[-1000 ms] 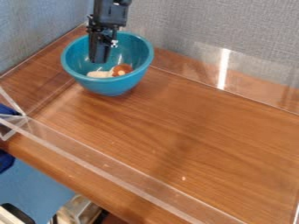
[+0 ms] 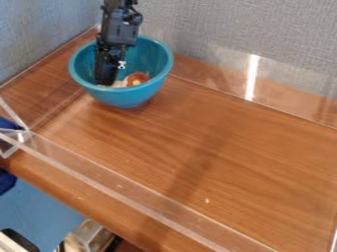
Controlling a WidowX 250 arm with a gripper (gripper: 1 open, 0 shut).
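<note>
A turquoise bowl (image 2: 148, 91) stands at the upper left of the wooden table. My black gripper (image 2: 108, 77) reaches down into the left part of it. An orange-red round item (image 2: 137, 78) lies in the bowl to the right of the fingers, with something pale beside it. The fingertips are mostly hidden among the bowl's contents, so I cannot tell how the gripper stands or whether anything is between its fingers.
Clear panels border the table, with a grey padded wall (image 2: 250, 30) behind. The centre and right of the table are bare. A blue object (image 2: 7, 128) sits at the left edge.
My gripper has moved down, deeper into the bowl, over the last second. The bowl stands in the same place.
</note>
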